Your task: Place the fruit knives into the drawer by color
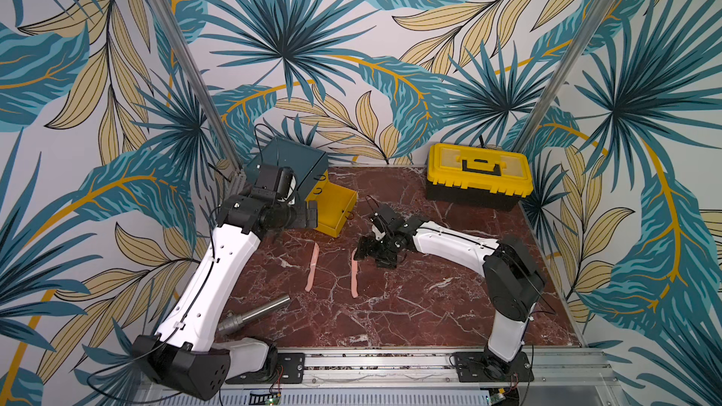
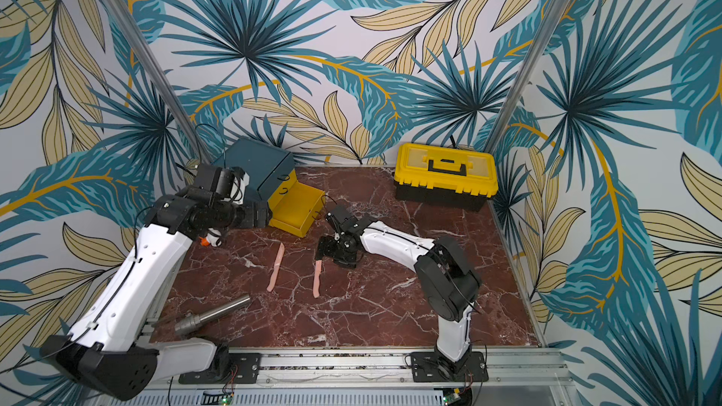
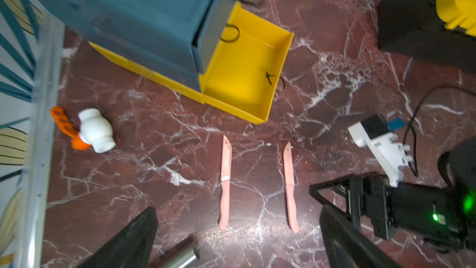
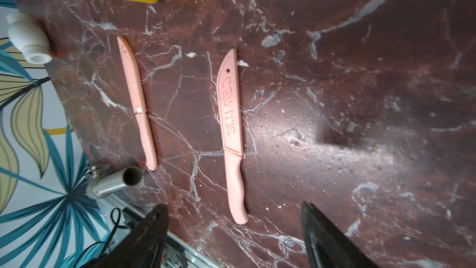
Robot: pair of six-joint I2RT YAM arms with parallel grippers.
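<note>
Two pink fruit knives lie parallel on the marble table: the left one, the right one, the latter lettered on its blade. A drawer unit with blue top stands at the back left, its yellow drawer pulled out beyond the knives' tips. My left gripper is open, held high before the drawer unit, looking down on both knives. My right gripper is open, low beside and above the right knife, nothing between its fingers.
A yellow-lidded black toolbox stands back right. A metal tube lies front left; a white valve with an orange handle is at the left edge. The table's middle-right is fairly clear.
</note>
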